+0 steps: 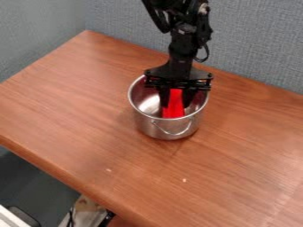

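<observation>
A steel pot (158, 125) with a handle stands on the wooden table (71, 115), right of centre. My black gripper (174, 96) reaches down into it from above, shut on a red object (174, 110) that is inside the pot. The fingertips are mostly hidden by the object and the pot's rim.
The table is clear around the pot. A grey padded wall rises behind it and to the left. Beyond the front left edge are a dark floor and some cables.
</observation>
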